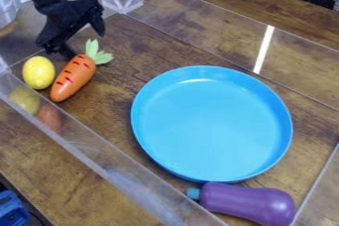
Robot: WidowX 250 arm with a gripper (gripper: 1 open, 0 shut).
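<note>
My black gripper [69, 34] is at the upper left, low over the wooden table just behind an orange toy carrot [74, 77] with green leaves. Whether its fingers are open or shut is unclear. A yellow lemon [39, 72] lies left of the carrot. A large blue plate [211, 123] fills the middle right, and a purple eggplant [248, 203] lies below it at the bottom right.
Clear plastic walls [85, 152] border the work area. Bare wood lies between the carrot and the plate and above the plate. A blue object [11, 210] shows at the lower left, outside the wall.
</note>
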